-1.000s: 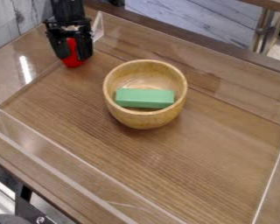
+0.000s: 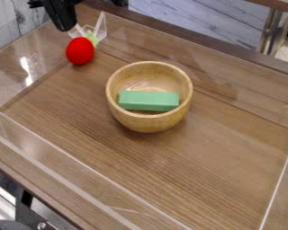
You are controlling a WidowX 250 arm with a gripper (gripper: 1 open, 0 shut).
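Observation:
At the top left a red ball (image 2: 80, 51) rests on the wooden table, with a pale, translucent object (image 2: 94, 31) just behind it. My black gripper (image 2: 65, 25) is raised above and left of the ball, apart from it and partly cut off by the frame's top edge. It looks shut, with nothing visible between its fingers, though it is small and dark here. A wooden bowl (image 2: 171, 85) in the middle holds a green block (image 2: 148, 101).
The table (image 2: 158, 180) is clear in the foreground and to the right. A wooden ledge or shelf (image 2: 237, 13) runs along the back right.
My gripper has risen up and away from the red ball, which it covered earlier. The ball is now uncovered and sits slightly to the right of where it was.

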